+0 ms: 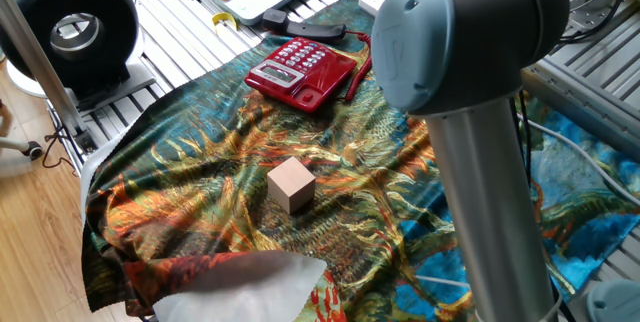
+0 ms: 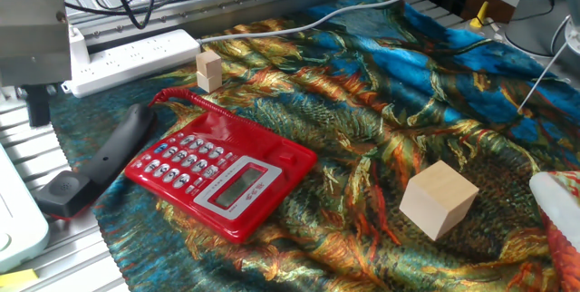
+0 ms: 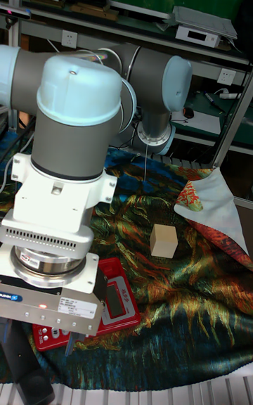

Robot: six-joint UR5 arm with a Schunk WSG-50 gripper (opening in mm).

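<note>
A red desk phone lies on the patterned cloth, its keys and small display facing up. Off its cradle, the black handset rests to one side, joined by a red coiled cord. My gripper hangs above the phone and handset in the third view, open, its two dark fingers set wide apart. No object shows held between them. In the second view only part of the gripper body and one finger show at upper left. A plain wooden cube sits alone on the cloth.
Two small wooden blocks stand stacked behind the phone, near a white power strip. A grey cable crosses the cloth. One cloth corner is folded over near the cube. Open cloth separates phone and cube.
</note>
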